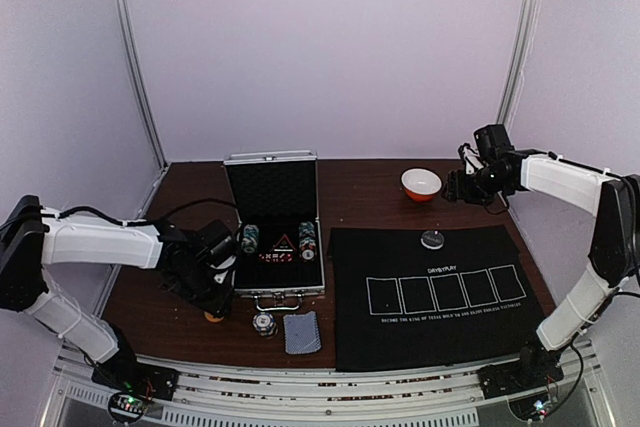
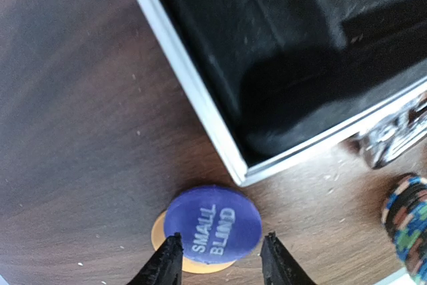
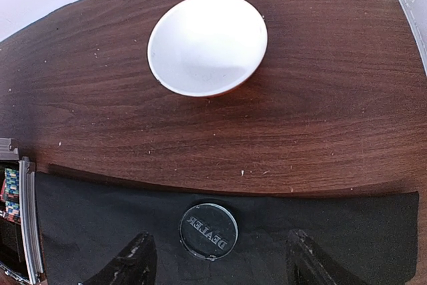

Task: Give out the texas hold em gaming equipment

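A blue SMALL BLIND button (image 2: 212, 221) rests on an orange disc (image 2: 193, 265) beside the corner of the metal chip case (image 1: 275, 247). My left gripper is over the buttons, fingers apart on either side of the blue one's near edge. A clear DEALER button (image 3: 208, 231) lies on the black mat (image 1: 430, 337). My right gripper stands open above the mat's back edge, near the dealer button. The case is open, with chip stacks (image 1: 250, 239) inside.
A white-and-red bowl (image 1: 421, 183) stands at the back right. A chip stack (image 1: 264, 324) and a checked card deck (image 1: 301, 333) lie in front of the case. The table behind the mat is mostly clear.
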